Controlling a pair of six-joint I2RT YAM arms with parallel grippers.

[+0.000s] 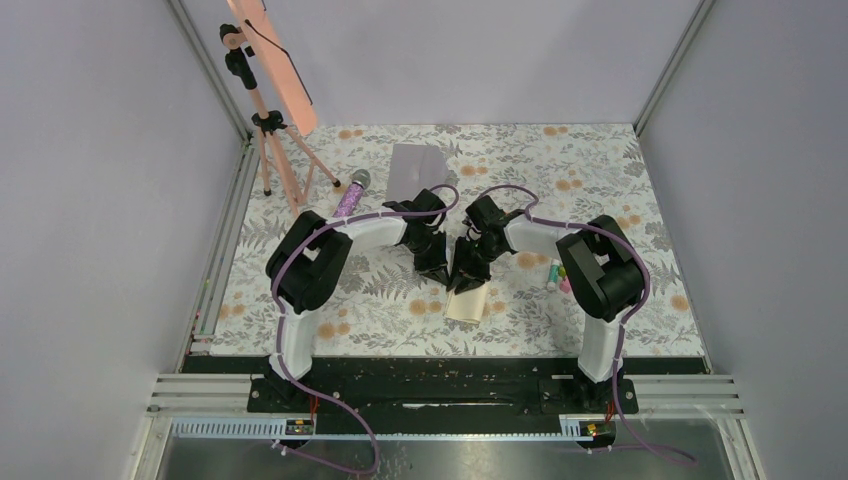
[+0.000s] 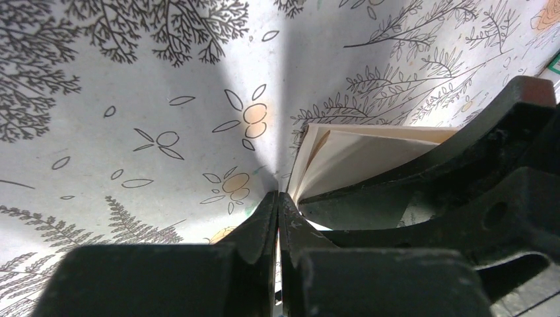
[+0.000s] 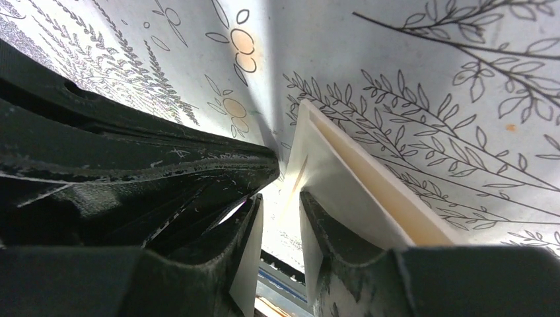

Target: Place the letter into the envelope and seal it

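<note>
On the near middle of the table lies the cream envelope, partly covered by my grippers. Its folded paper layers stand slightly apart along one side in the right wrist view; I cannot make out a separate letter. My left gripper is shut right at the envelope's left edge, and nothing clearly shows between its fingertips. Over the envelope's left part, my right gripper is open, its two fingers apart with paper below and between them. Both grippers are very close together, low over the table.
A glue stick and a small pink item lie to the right, by the right arm. Farther back are a grey sheet and a purple microphone. A tripod stands at the back left. The back right is clear.
</note>
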